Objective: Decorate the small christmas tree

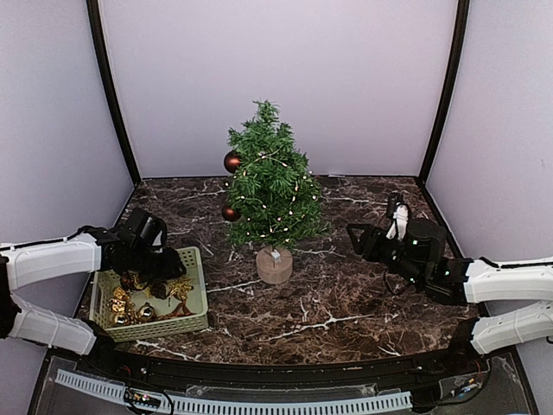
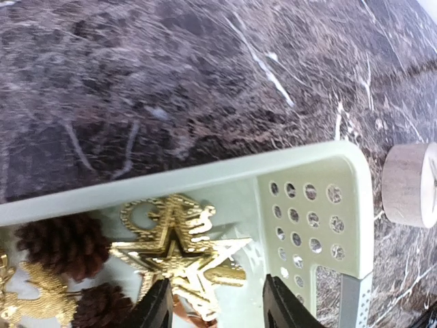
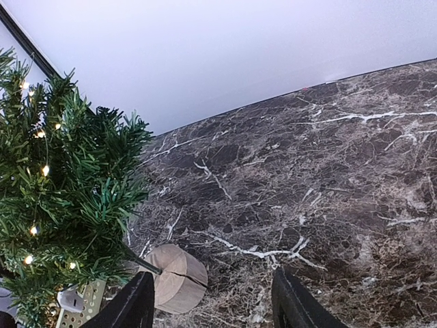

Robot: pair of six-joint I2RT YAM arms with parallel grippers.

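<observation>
The small tree (image 1: 272, 173) stands mid-table on a wooden base (image 1: 275, 268), with lights and two red-brown baubles on its left side. My left gripper is open over the pale green basket (image 1: 194, 316), above gold star ornaments (image 2: 181, 256); pine cones (image 2: 61, 242) and other gold ornaments lie beside them. My right gripper is open, with nothing between its fingers, to the right of the tree in the top view.
Pale walls enclose the marbled table (image 1: 328, 320) at back and sides. The front middle and the area behind the basket show bare table.
</observation>
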